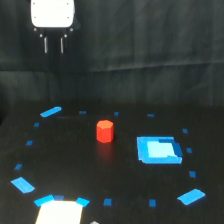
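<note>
My gripper (53,44) hangs high at the upper left, below its white body, against the dark curtain. Its two thin fingers (45,45) stand apart, with nothing visible between them. A red block (105,131), many-sided in outline, rests on the dark table well below the gripper and to its right. Further right on the table lies a blue square tray (143,151) with a white patch (160,150) inside it. The red block is outside the tray, with bare table between them.
Small blue marks dot the black table. Larger blue strips (22,185) lie near the left, back left and right front. A bright white shape (58,213) shows at the bottom left edge. Around the red block the table is clear.
</note>
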